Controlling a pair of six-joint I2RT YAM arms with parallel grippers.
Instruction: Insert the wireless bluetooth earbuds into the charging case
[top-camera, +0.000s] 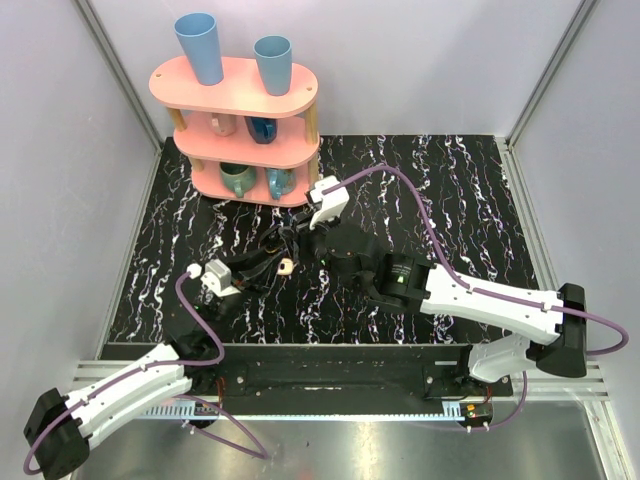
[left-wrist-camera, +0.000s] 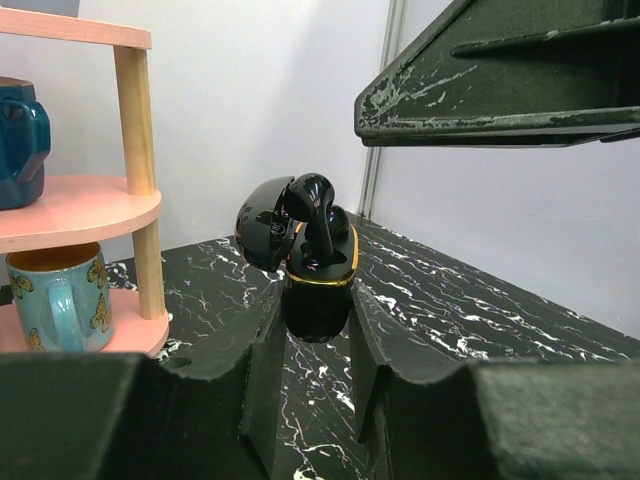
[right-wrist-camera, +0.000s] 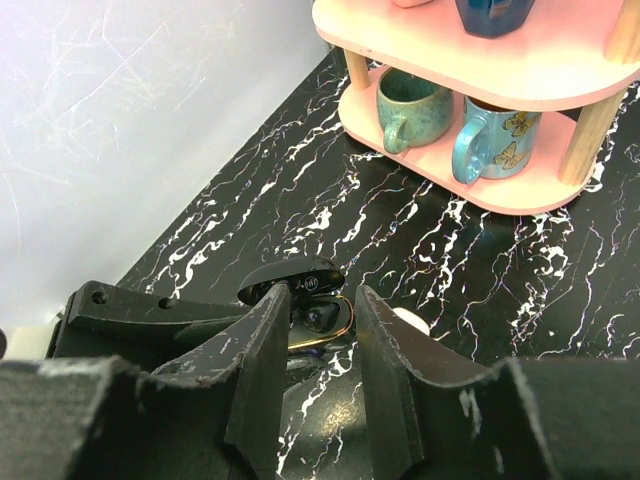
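Observation:
My left gripper is shut on the black, gold-rimmed charging case (left-wrist-camera: 316, 300), held above the table near the middle. Its lid (left-wrist-camera: 262, 225) stands open, and a glossy black earbud (left-wrist-camera: 315, 210) shows at the case's top, its stem down toward the body; whether it is fully seated I cannot tell. In the right wrist view the case lid (right-wrist-camera: 290, 275) appears just beyond the fingertips. My right gripper is open, right beside the case, with no earbud clearly between its fingers. Its dark finger body hangs above the case in the left wrist view.
A pink three-tier shelf (top-camera: 235, 85) with mugs and cups stands at the back left. A small pale object (top-camera: 285, 267) appears below the grippers on the black marble table (top-camera: 420, 180). The table's right and back are otherwise clear, bounded by white walls.

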